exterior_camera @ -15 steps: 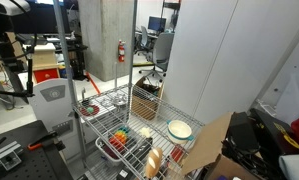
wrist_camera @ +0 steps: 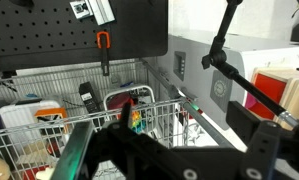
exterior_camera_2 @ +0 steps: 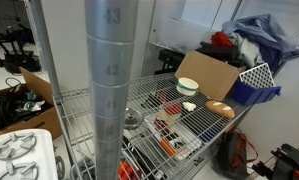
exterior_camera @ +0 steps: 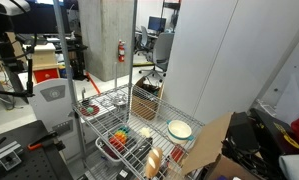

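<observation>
In the wrist view my gripper hangs over the wire shelf, its two dark fingers (wrist_camera: pixel 79 148) spread apart. Only wire mesh and blurred small items on a lower level show in the gap. A white bowl with a green rim (exterior_camera: pixel 179 130) rests on the wire shelf (exterior_camera: pixel 139 122) in exterior view 1. Near the shelf's front lies a brown bread-like piece (exterior_camera: pixel 154 160), also visible as a brown loaf (exterior_camera_2: pixel 220 109) in exterior view 2. A metal strainer or pot (exterior_camera_2: pixel 132 117) stands behind the pole there.
A dark tabletop (wrist_camera: pixel 139 35) carries an orange-and-black tool (wrist_camera: pixel 104 50) at the shelf's edge. An open cardboard box (exterior_camera: pixel 204 145) borders the shelf's right side. A grey pole (exterior_camera_2: pixel 110 90) blocks part of exterior view 2. A black jointed rod stands beside my gripper.
</observation>
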